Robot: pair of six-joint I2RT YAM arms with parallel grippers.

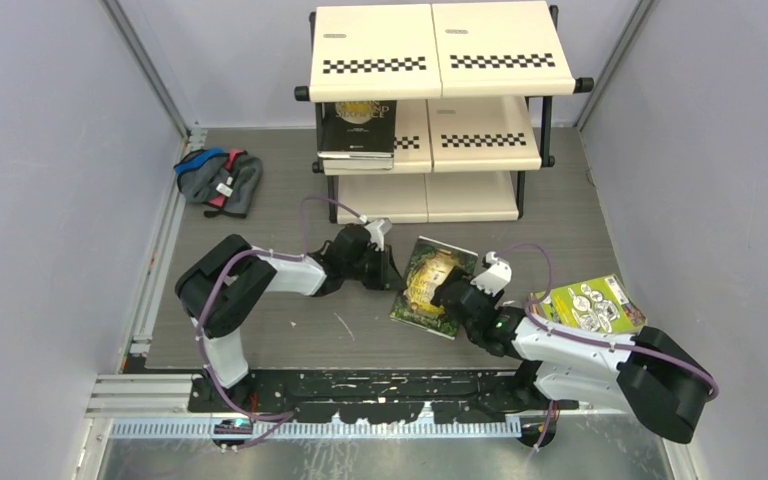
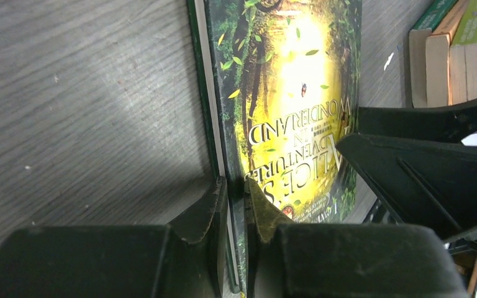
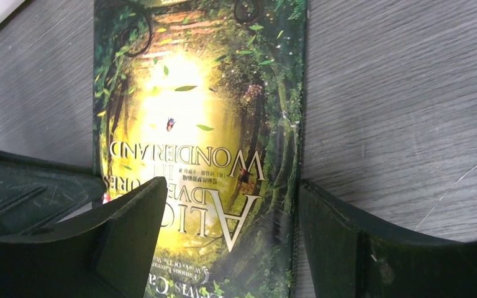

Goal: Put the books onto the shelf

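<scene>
The Alice in Wonderland book (image 1: 422,272) lies face up on the table, slightly turned, between my two arms. In the left wrist view my left gripper is at the book's long edge, its fingers a narrow gap apart with the book's edge running between them. No firm hold shows. From the opposite side, my right gripper reaches over the book (image 3: 180,124) with its fingers wide apart, one above the cover and the other just outside the right edge. Black books (image 1: 358,128) lie stacked on the middle shelf's left side.
A green-yellow book (image 1: 592,303) lies right, atop more books (image 2: 438,65) whose ends show in the left wrist view. The cream shelf rack (image 1: 485,130) stands behind. A grey bag (image 1: 220,182) sits back left; the table between it and the rack is clear.
</scene>
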